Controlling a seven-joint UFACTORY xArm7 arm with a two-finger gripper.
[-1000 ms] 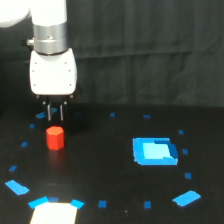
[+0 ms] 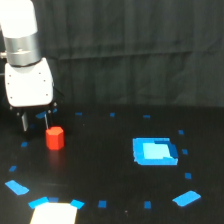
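A small red block (image 2: 55, 138) stands on the dark table in the left part of the camera view. My white gripper (image 2: 35, 119) hangs just up and to the left of it, its fingers apart. Nothing shows held between the fingers, and the red block appears to be outside them. Dark fingers against the dark background make their exact outline hard to see.
A blue square (image 2: 138, 158) with a paler middle lies right of centre. Blue tape marks (image 2: 186, 198) dot the table, and a pale item (image 2: 53, 214) sits at the front edge. Between block and square the table is clear.
My gripper has moved left and appears somewhat lower and larger, from above the red block to beside it. The red block and blue square have not moved.
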